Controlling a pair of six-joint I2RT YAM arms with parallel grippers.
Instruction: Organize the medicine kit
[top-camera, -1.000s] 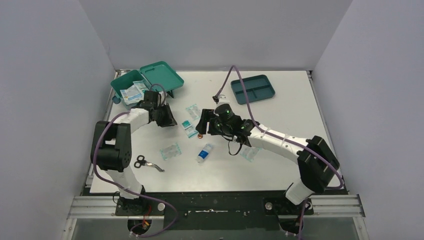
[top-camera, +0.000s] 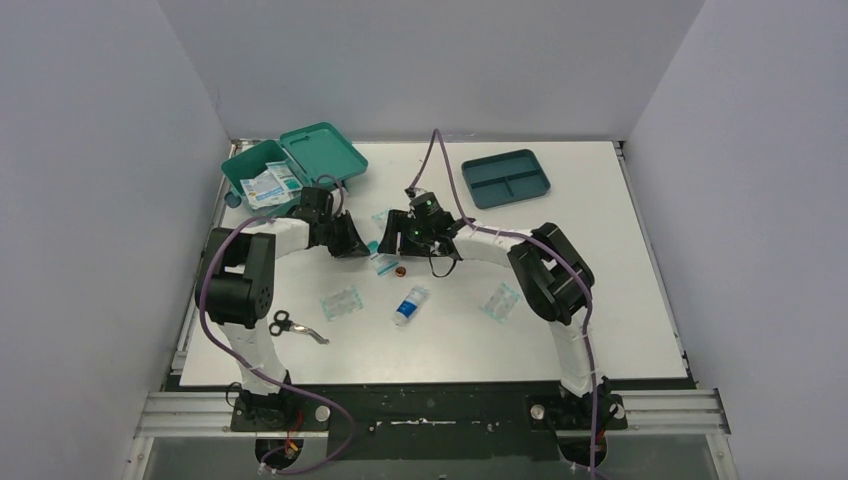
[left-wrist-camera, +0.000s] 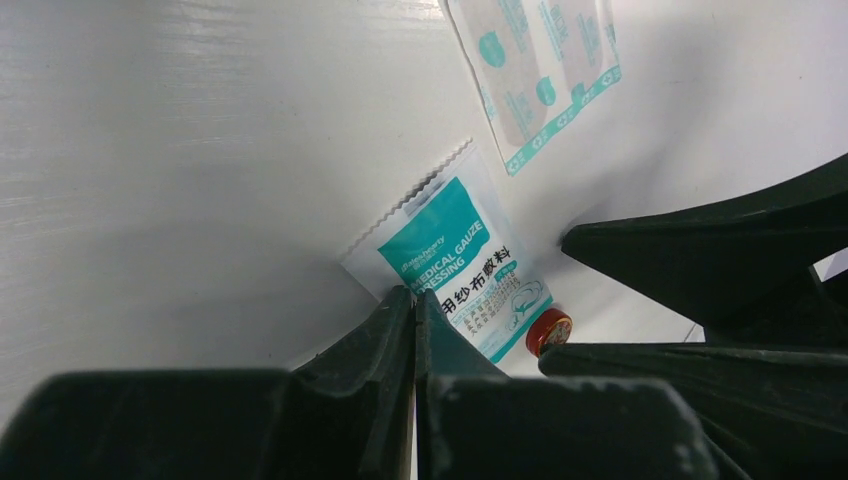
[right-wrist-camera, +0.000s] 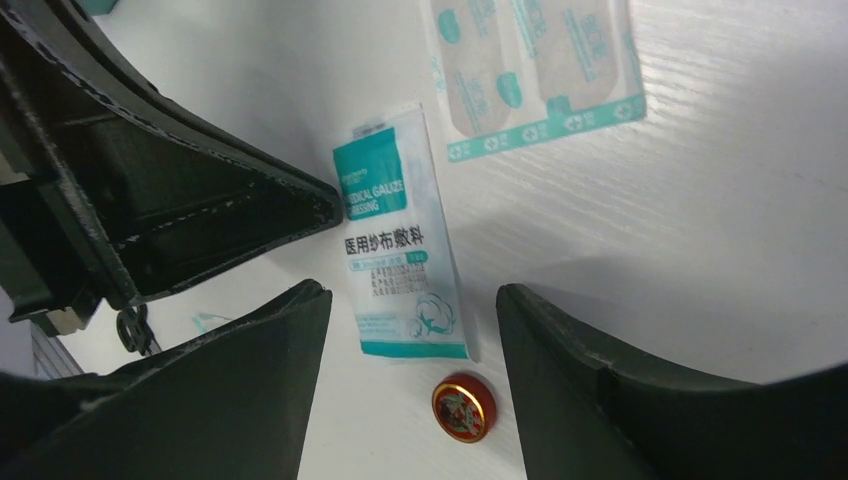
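A white and teal medical gauze packet (left-wrist-camera: 440, 236) lies flat on the table between my two arms. My left gripper (top-camera: 362, 252) is shut, and its fingertips (right-wrist-camera: 325, 207) meet the packet's left edge in the right wrist view; I cannot tell whether any of that edge is pinched. The right gripper stands part open over the table, its two fingers either side of the packet (right-wrist-camera: 400, 250) as seen from above, with nothing gripped. At the upper left, the teal medicine box (top-camera: 245, 163) holds several packets, its lid (top-camera: 325, 152) folded open.
A small red-brown round tin (right-wrist-camera: 464, 408) sits close to the gauze. Beyond it lies a bandage packet (right-wrist-camera: 530, 75). A blue and white tube (top-camera: 410, 306), scissors (top-camera: 298, 328) and two more packets (top-camera: 341, 303) are spread nearer the front. A divided teal tray (top-camera: 505, 178) stands back right.
The right gripper has moved left and over the gauze packet, close to the left one. My left gripper has shifted slightly right to the packet's edge. The packet looks hardly moved.
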